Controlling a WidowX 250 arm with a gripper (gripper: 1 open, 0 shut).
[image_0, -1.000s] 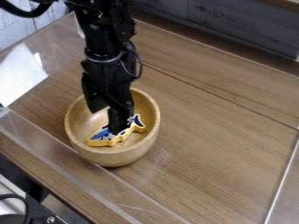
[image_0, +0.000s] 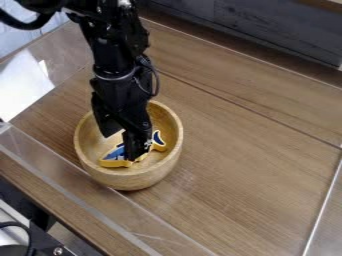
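Observation:
A round wooden bowl (image_0: 131, 174) stands near the left front of the table, with a small yellow, blue and white fish-shaped toy (image_0: 116, 158) lying inside it. My black gripper (image_0: 123, 130) reaches down into the bowl from above, open, its fingers over and around the middle of the toy and partly hiding it. Whether the fingers touch the toy is not clear.
The wooden table (image_0: 247, 150) is bare to the right of and behind the bowl. A dark wall (image_0: 254, 35) runs along the back. A white patch lies at the left edge.
The gripper has moved slightly lower and leftward into the bowl, covering more of the toy. The bowl stays in place.

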